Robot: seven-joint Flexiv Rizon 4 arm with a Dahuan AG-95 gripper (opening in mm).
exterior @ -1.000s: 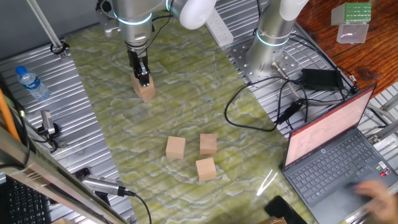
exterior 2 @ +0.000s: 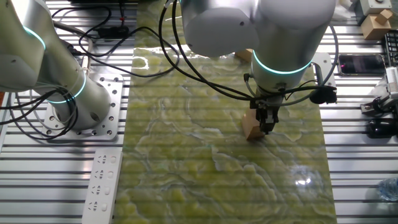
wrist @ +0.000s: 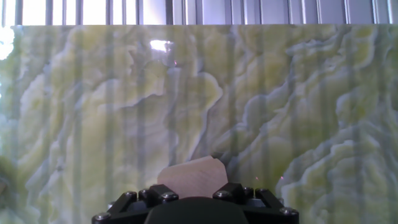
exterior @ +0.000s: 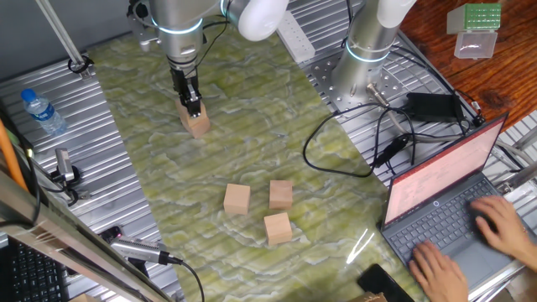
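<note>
A wooden block point(exterior: 197, 127) sits at my gripper point(exterior: 192, 107) on the far part of the green marbled mat. In exterior view 2 the same block point(exterior 2: 250, 126) shows left of the dark gripper point(exterior 2: 268, 119), partly covered by it. The wrist view has the block's pale face point(wrist: 194, 177) at the bottom, with dark fingers point(wrist: 163, 193) overlapping its sides. Whether the pads press on the block is hidden. Three more wooden blocks lie apart from the gripper: one on the left point(exterior: 237, 199), one on the right point(exterior: 281, 194) and one nearer point(exterior: 278, 228).
A black cable point(exterior: 315, 159) loops onto the mat's right side, near my own arm's base point(exterior: 362, 63). A laptop point(exterior: 449, 189) with a person's hands point(exterior: 440, 273) stands at the right front. A bottle point(exterior: 44, 111) is off the mat's left edge.
The arm, gripper and blocks show no visible movement. At the laptop, the person's hands have come in over the keyboard.
</note>
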